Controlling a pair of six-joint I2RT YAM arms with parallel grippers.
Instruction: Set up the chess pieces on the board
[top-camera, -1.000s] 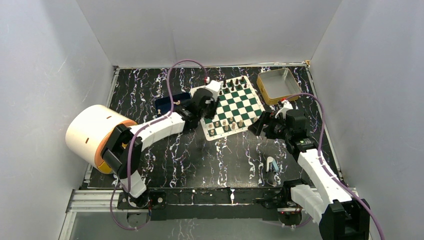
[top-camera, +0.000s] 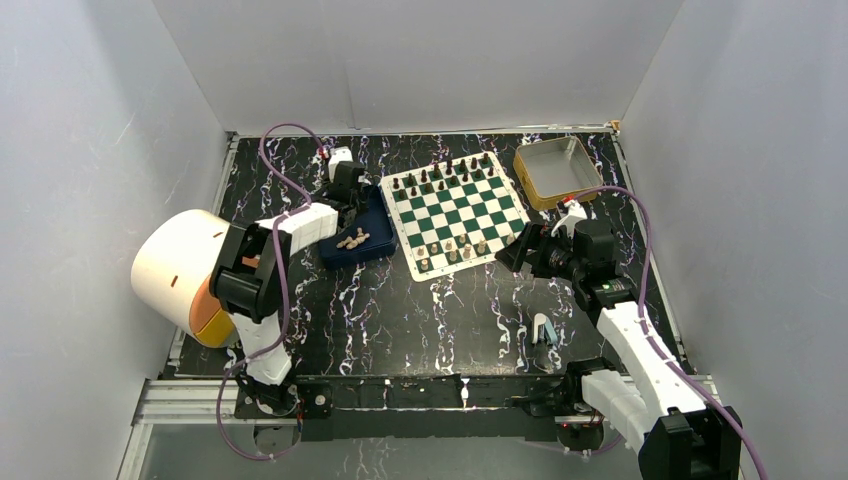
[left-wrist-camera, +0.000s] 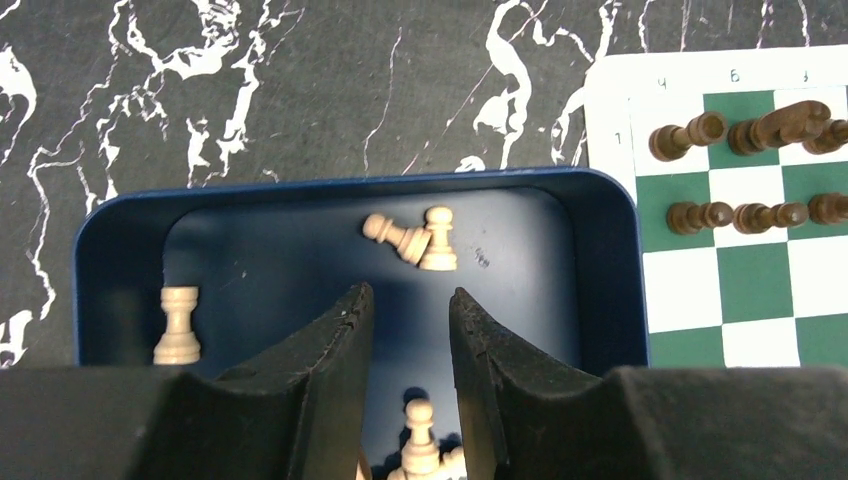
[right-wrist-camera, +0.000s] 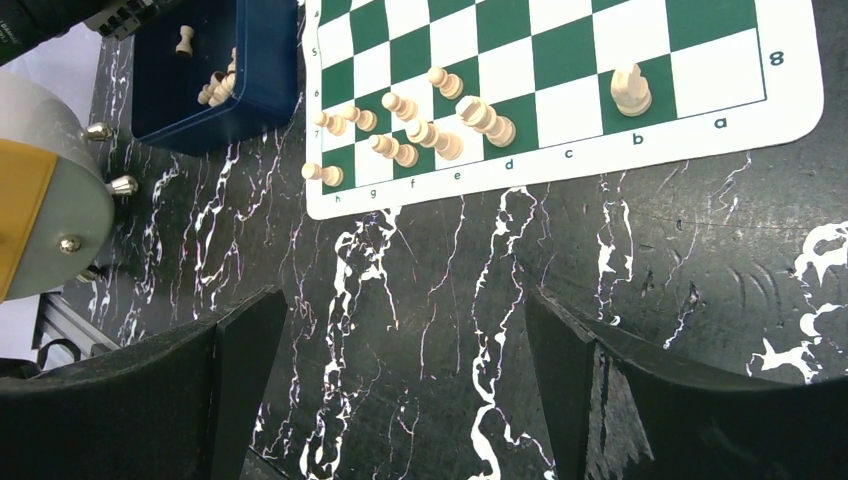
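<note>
The green and white chessboard (top-camera: 455, 215) lies mid-table, dark pieces in rows along its far side. Several light pieces stand near its front edge, among them a tall one (right-wrist-camera: 486, 121) by column d and a lone one (right-wrist-camera: 630, 91) near column b. In the left wrist view, my left gripper hangs over the blue bin (left-wrist-camera: 380, 188), its fingers apart with nothing between them. Two light pieces touch near the bin wall, one upright-looking pawn (left-wrist-camera: 438, 238) and one tilted (left-wrist-camera: 397, 237); another piece (left-wrist-camera: 178, 326) lies left. My right gripper is open and empty near the board's front right corner.
A gold-rimmed container (top-camera: 557, 170) stands at the back right, seemingly empty. A small pale and blue object (top-camera: 543, 330) lies on the front right of the table. Bare marble (top-camera: 430, 340) stretches in front of the board.
My left arm has swung left from over the board to the blue bin, uncovering the board's left part. In the last stretch its gripper shifted a long way. The right arm stays put.
</note>
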